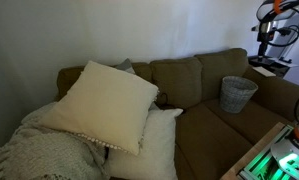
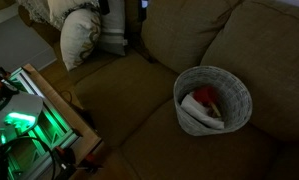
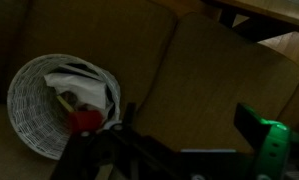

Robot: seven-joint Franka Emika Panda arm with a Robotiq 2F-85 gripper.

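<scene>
A grey woven basket (image 1: 237,93) stands on the brown sofa seat, close to the backrest. Seen from above in the wrist view, the basket (image 3: 26,116) holds a white cloth (image 3: 77,86) and something red (image 3: 82,122); the white and red contents (image 2: 201,108) also show in exterior view 2. My gripper is open, its dark fingers spread wide over bare sofa cushion to the right of the basket. Nothing shows between them. In exterior view 1 the arm (image 1: 279,32) is raised at the upper right, well above the sofa.
Large cream pillows (image 1: 104,105) and a grey blanket (image 1: 44,150) fill the sofa's left side. The middle seat (image 1: 204,135) is clear. A wooden table edge (image 2: 74,120) lies near the robot base. Patterned pillows (image 2: 81,36) stand at the upper left in exterior view 2.
</scene>
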